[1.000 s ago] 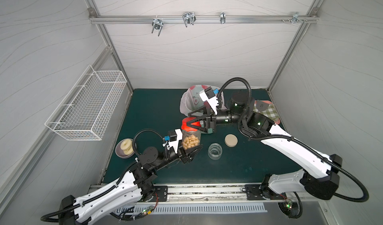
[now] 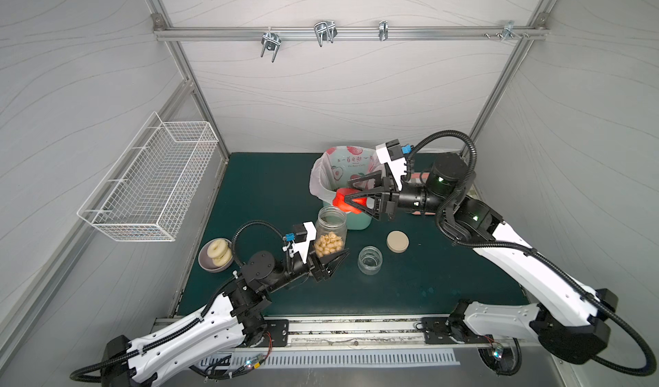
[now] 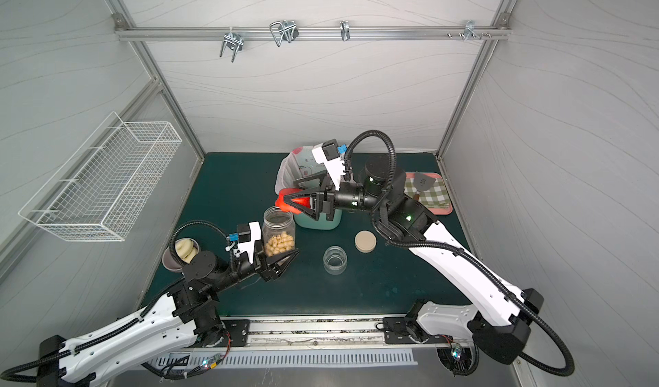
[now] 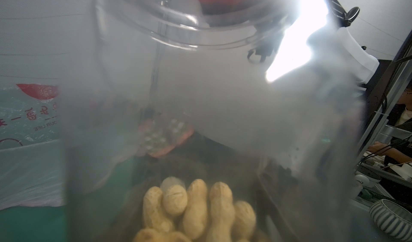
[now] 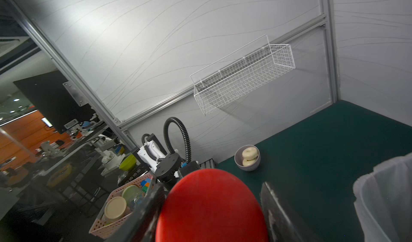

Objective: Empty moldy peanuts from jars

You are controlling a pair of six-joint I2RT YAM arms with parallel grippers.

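Note:
A clear jar (image 2: 331,225) with peanuts (image 2: 329,242) in its lower part is held upright by my left gripper (image 2: 329,260), shut on it. Its mouth is uncovered. In the left wrist view the jar fills most of the picture. My right gripper (image 3: 296,194) holds a red lid (image 5: 210,212) above and just beside the jar's mouth, in front of the bin. A teal bin (image 3: 317,220) with a plastic liner (image 2: 322,174) stands behind the jar. Whether the peanuts are moldy cannot be told.
An empty glass (image 2: 370,262) and a beige round lid (image 2: 397,241) lie front right of the jar. A bowl (image 5: 247,164) with pale rings is at left. A tray (image 3: 436,194) is at back right. A wire basket (image 2: 147,181) hangs on the left wall.
My right gripper has lifted the red lid off the jar, up and to the right, uncovering its mouth. The left arm has barely moved.

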